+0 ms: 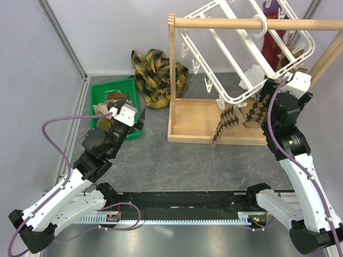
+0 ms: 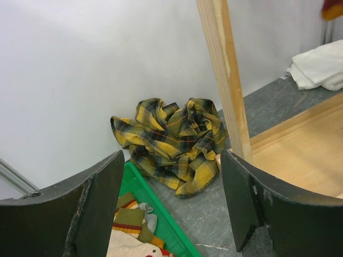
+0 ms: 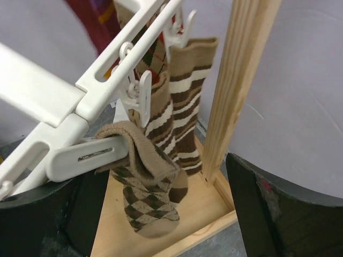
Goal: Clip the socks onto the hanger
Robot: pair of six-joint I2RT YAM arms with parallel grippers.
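The white hanger hangs tilted from the wooden bar, its front right corner beside my right gripper. In the right wrist view a brown argyle sock hangs folded over a white clip at the hanger's edge. That right gripper stands open around the corner and sock, its fingers apart. Striped socks hang from clips behind. Another argyle sock hangs from the front edge in the top view. My left gripper is open and empty above the green bin.
Inside the bin lie more socks. A yellow and black plaid cloth is heaped behind it. The wooden stand's post rises close to the right gripper. Grey table in front of the stand is clear.
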